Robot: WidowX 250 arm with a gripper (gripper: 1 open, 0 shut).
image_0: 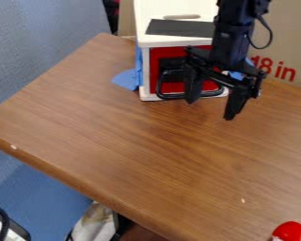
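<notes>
My black gripper [211, 104] hangs in front of a small box appliance with a white top [158, 13] and a red front [166, 58], at the top centre of the view. Its two fingers stand apart, with nothing seen between them. A black handle [168, 94] runs along the lower front of the red face, partly behind the gripper. A dark strip [179, 28] lies on the white top.
A blue piece [125, 79] lies left of the appliance. A cardboard box [289, 56] stands behind at right. A red object [290, 232] is at the lower right. The wooden table [116, 160] is mostly clear.
</notes>
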